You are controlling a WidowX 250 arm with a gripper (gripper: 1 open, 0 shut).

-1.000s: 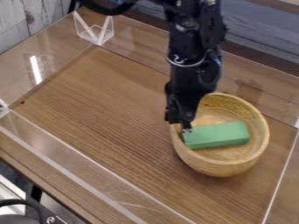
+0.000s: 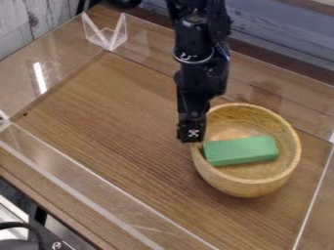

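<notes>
A tan round bowl (image 2: 256, 179) sits on the wooden table at the right, with a green block (image 2: 240, 149) lying inside it. My black gripper (image 2: 192, 127) hangs open just beside the bowl's left rim, pointing down. Whether its tips touch the rim or the table is unclear.
The wooden table (image 2: 104, 146) is bare across its left and front. A clear plastic holder (image 2: 107, 31) stands at the back left corner. A pale raised edge runs along the back.
My gripper has moved left from over the bowl to beside its left rim. The bowl and green block look unmoved.
</notes>
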